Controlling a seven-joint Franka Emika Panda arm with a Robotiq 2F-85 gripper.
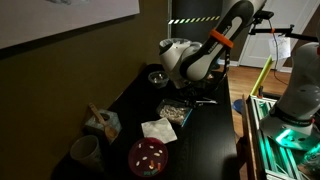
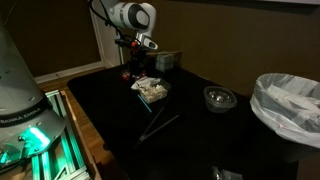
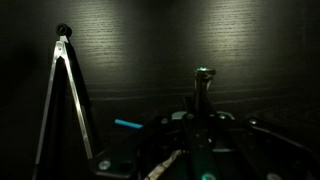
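Note:
In the wrist view my gripper points at the dark tabletop and is shut on a small shiny thing, whose kind I cannot make out. To its left, and apart from it, a pair of metal tongs lies on the table. A blue strip shows beside the dark gripper body. A clear tray with pale bits of food stands below the white arm in exterior view 1. In that view the fingertips are too dark to see.
A white napkin and a red bowl are near the tray. Behind it stands a glass bowl. A large lined bin is at the right of exterior view 2. Much of the black table is bare.

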